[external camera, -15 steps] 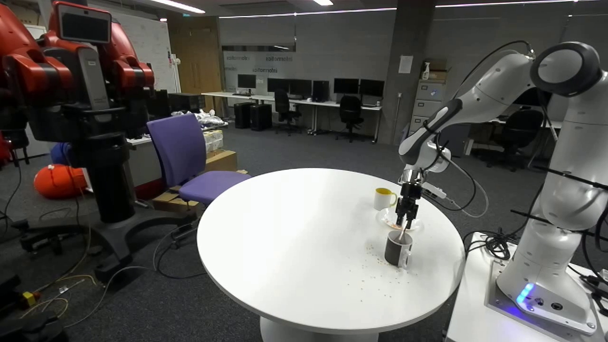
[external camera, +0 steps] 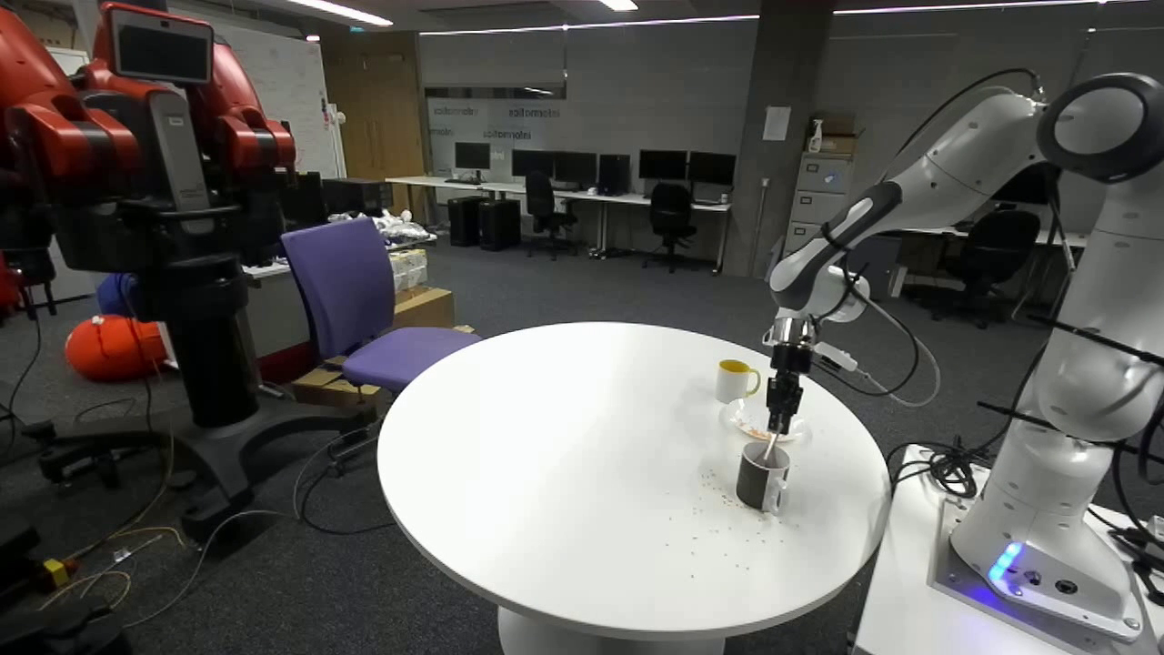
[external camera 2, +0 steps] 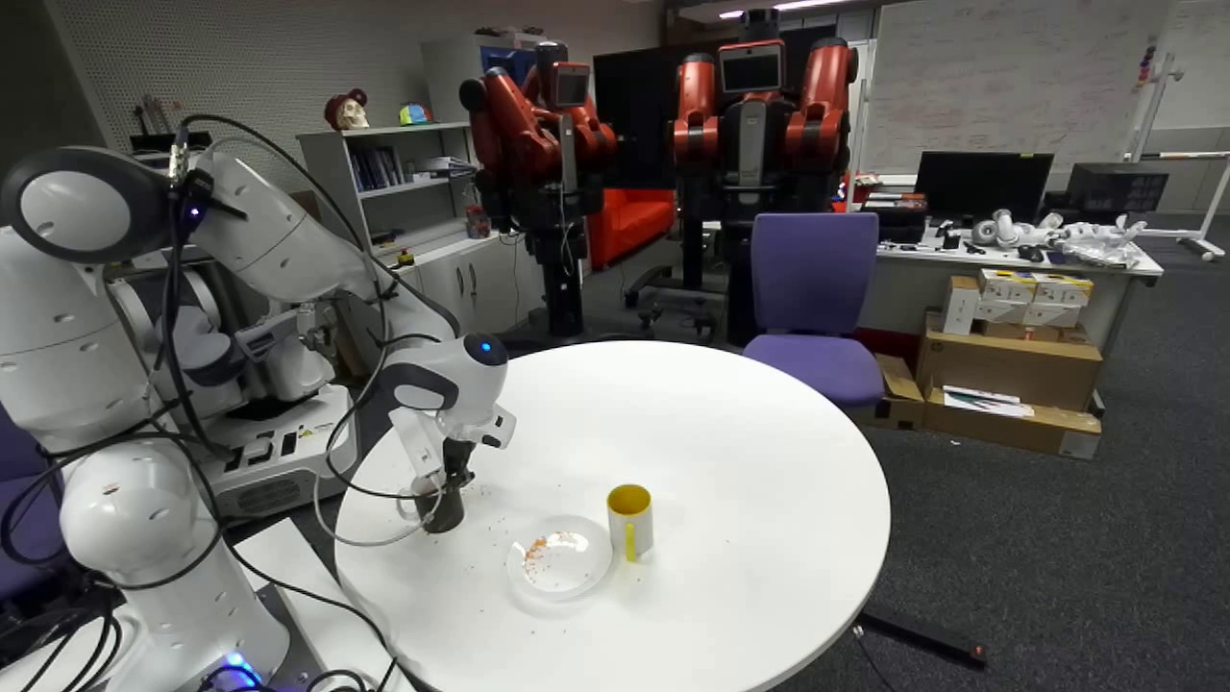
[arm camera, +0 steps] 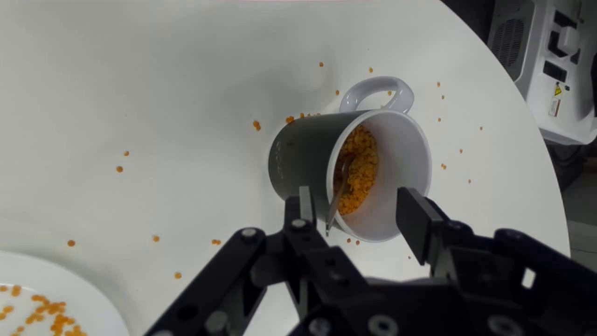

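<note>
A dark grey mug (external camera: 753, 480) with a white inside stands on the round white table, with orange grains (arm camera: 364, 168) inside. A spoon (arm camera: 338, 200) leans against its rim, handle end sticking out. My gripper is over the mug's rim in the wrist view, its fingers apart on either side of the spoon handle. The left finger (arm camera: 305, 204) is much closer to the handle than the right one, and clear space shows around the handle. In exterior view 2 the arm partly hides the dark mug (external camera 2: 443, 511).
A white plate (external camera 2: 594, 577) with orange grains lies beside the mug. A white mug with yellow inside (external camera 2: 629, 525) stands near the plate. Loose grains (arm camera: 256, 125) are scattered around the dark mug. The table's far side from the arm is bare.
In exterior view 1 the gripper has shifted slightly right and its fingers have come closer together above the spoon. The mug and spoon look unmoved.
</note>
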